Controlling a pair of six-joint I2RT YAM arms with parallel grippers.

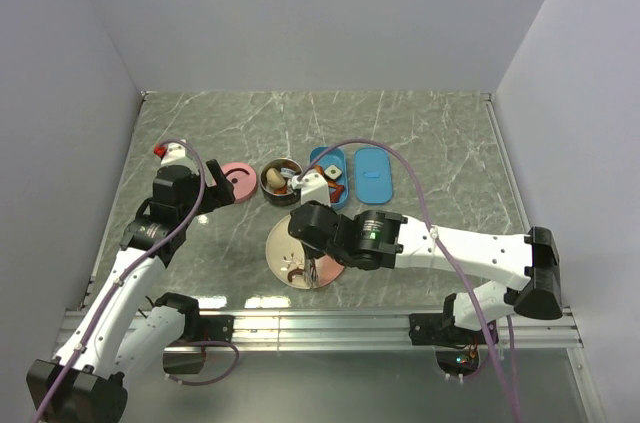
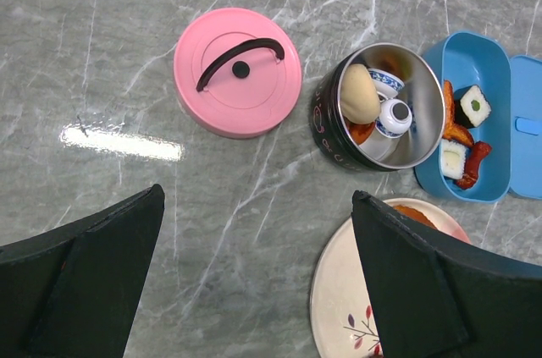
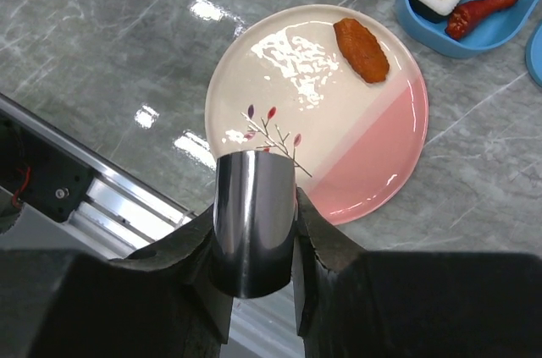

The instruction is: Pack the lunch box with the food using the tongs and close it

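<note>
My right gripper is shut on a shiny metal utensil [image 3: 254,214], which looks like tongs, held over the front of the cream and pink plate [image 3: 246,62]. In the top view a small brown piece [image 1: 294,274] shows beside the tongs' lower end; whether they grip it, I cannot tell. An orange-brown nugget [image 3: 362,50] lies on the plate's far side. The steel pot [image 2: 423,79] contains a round beige food [image 2: 359,93] and small blue-and-white pieces. Sushi and sausage sit in the blue box [image 2: 464,45]. My left gripper hovers open and empty over the table's left side.
The pink lid [image 2: 241,104] lies left of the pot. A blue lid [image 1: 373,176] rests flat, right of the blue box. Bare marble table [image 1: 440,133] extends behind and right of these. A metal rail [image 1: 320,327] runs along the front edge.
</note>
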